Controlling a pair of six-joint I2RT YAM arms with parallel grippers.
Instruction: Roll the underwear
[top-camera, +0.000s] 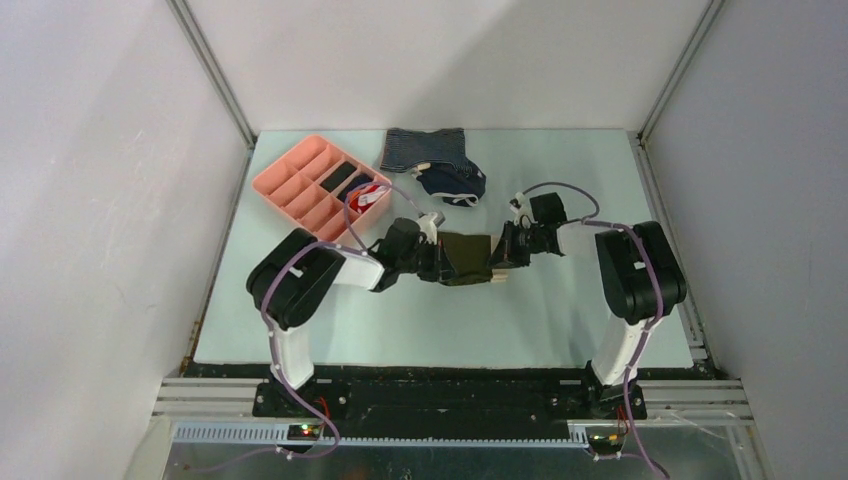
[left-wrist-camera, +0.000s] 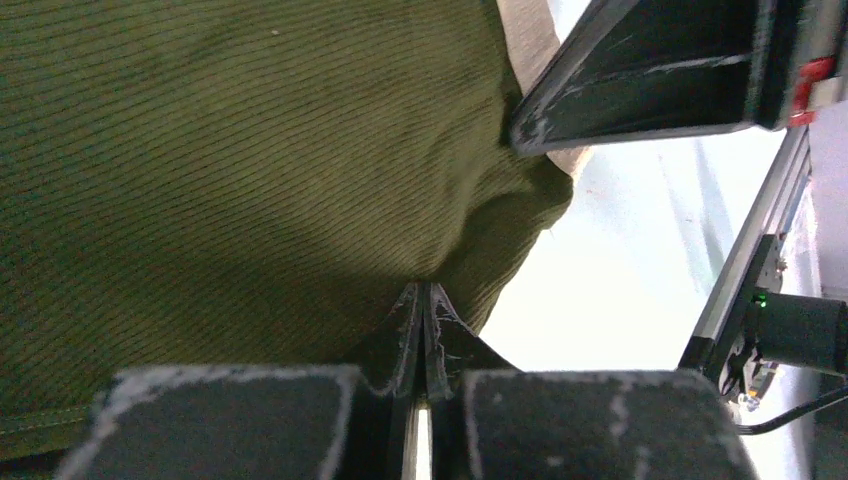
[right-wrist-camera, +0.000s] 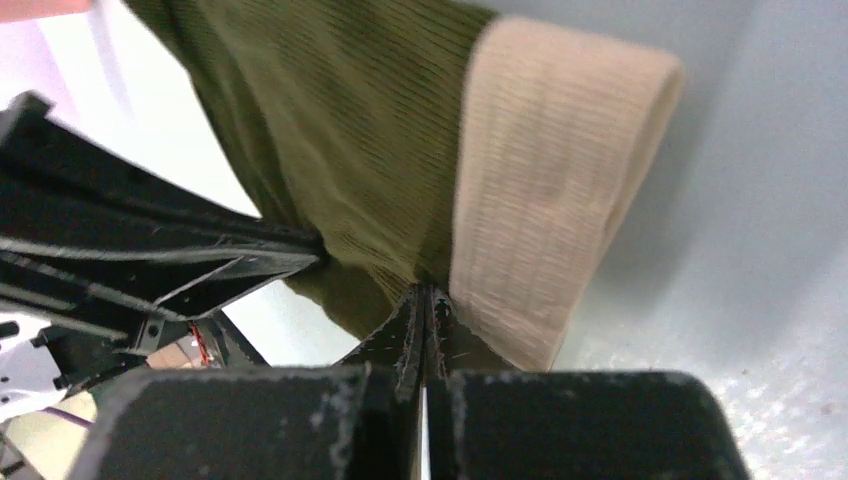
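The dark olive underwear (top-camera: 465, 258) lies folded on the table between my two grippers. Its beige waistband (right-wrist-camera: 545, 170) runs along the right end, standing out pale in the right wrist view. In the left wrist view my left gripper is shut on the cloth near its front left part. My right gripper is shut beside the inner edge of the waistband, its tips touching the cloth; I make out nothing thick between them. The left gripper's black finger (right-wrist-camera: 300, 245) shows a short way off across the cloth.
A pink divided box (top-camera: 312, 160) with several folded pieces stands at the back left. Dark clothing (top-camera: 425, 148) lies at the back middle, with a navy piece (top-camera: 455, 183) in front. The front table (top-camera: 455, 335) is bare.
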